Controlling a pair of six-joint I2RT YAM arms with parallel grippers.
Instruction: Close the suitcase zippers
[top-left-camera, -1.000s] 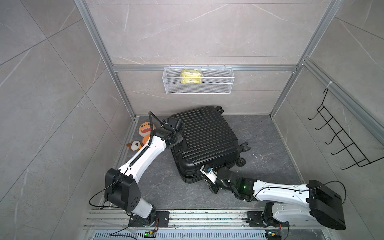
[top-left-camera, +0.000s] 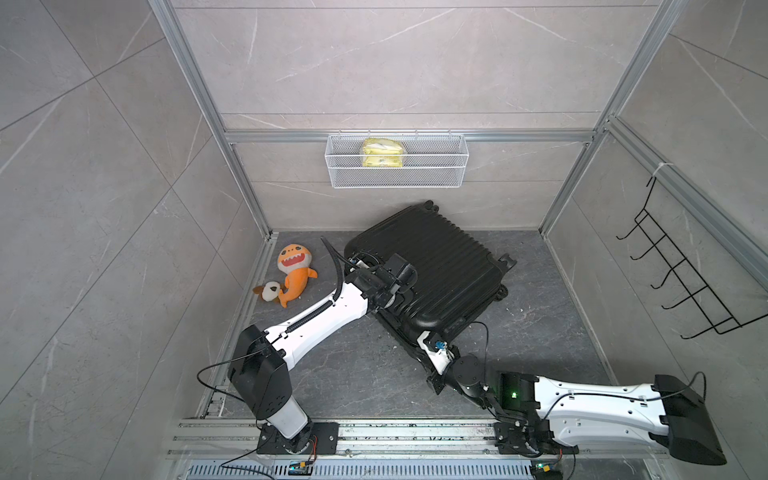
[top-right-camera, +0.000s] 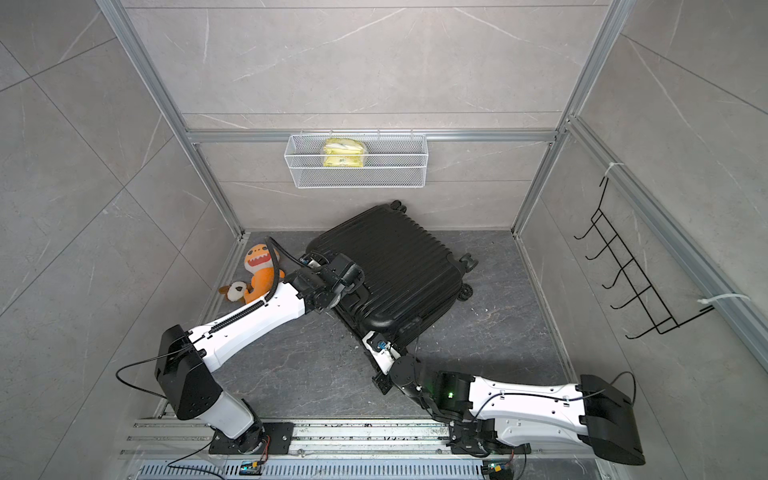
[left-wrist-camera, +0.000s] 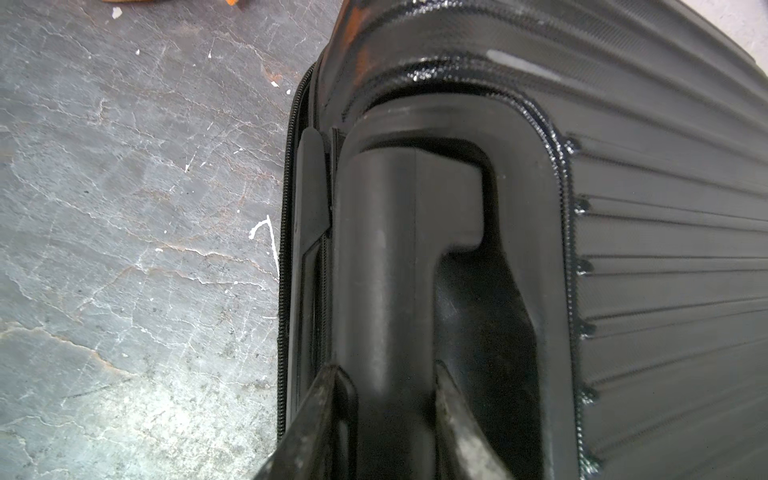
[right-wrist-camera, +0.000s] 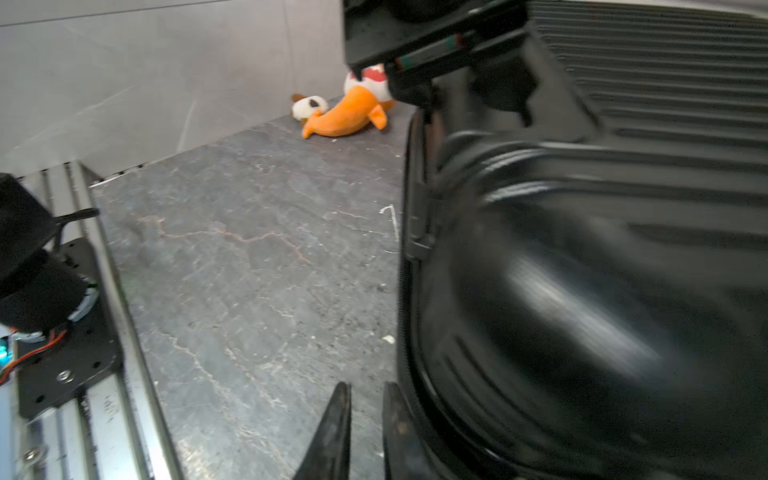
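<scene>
The black ribbed suitcase (top-left-camera: 432, 256) lies flat and at an angle on the floor. Its side handle (left-wrist-camera: 384, 264) passes between the fingers of my left gripper, which is shut on it. A zipper track runs along the suitcase's side; in the right wrist view the zipper track (right-wrist-camera: 405, 320) curves round the near corner. No slider can be made out. Close beside that corner is my right gripper, its fingertips apart with a narrow gap and nothing seen between them.
Orange and white plush toys (top-left-camera: 296, 276) sit on the floor by the left wall. A wire basket (top-left-camera: 432, 160) holding a yellow packet hangs on the back wall, and a black hook rack (top-left-camera: 680, 272) on the right wall. Floor to the suitcase's right is clear.
The suitcase has turned, its near end swinging right. My left gripper has moved right and toward the front with the handle. The right gripper has shifted slightly right and frontward.
</scene>
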